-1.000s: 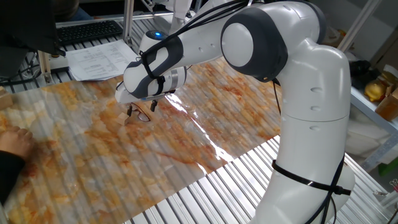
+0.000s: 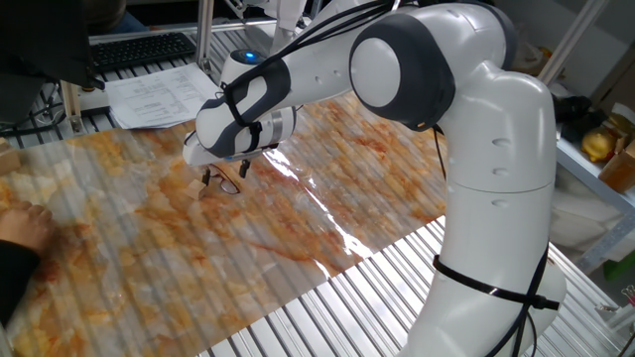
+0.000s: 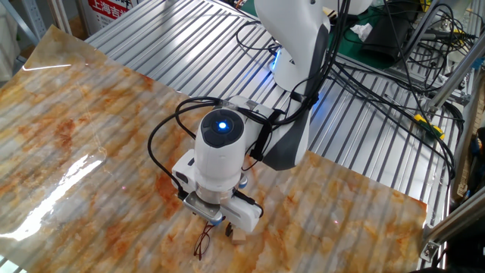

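A pair of thin dark-framed glasses (image 2: pixel 229 185) lies on the marble-patterned sheet, right below my gripper (image 2: pixel 226 173). My gripper is open, its two dark fingers apart on either side above the glasses; whether they touch the frame cannot be made out. Close by the left finger (image 2: pixel 206 177) sits a small tan block (image 2: pixel 197 189). From the other side, the glasses (image 3: pixel 202 241) show their reddish frame sticking out from under the hand, and the tan block (image 3: pixel 239 236) is partly covered by it.
A person's hand (image 2: pixel 28 226) rests at the sheet's left edge, with another tan block (image 2: pixel 8 157) near it. Papers (image 2: pixel 164 96) and a keyboard (image 2: pixel 144 50) lie beyond the sheet. Around the gripper the marbled sheet (image 2: pixel 129 248) is mostly clear.
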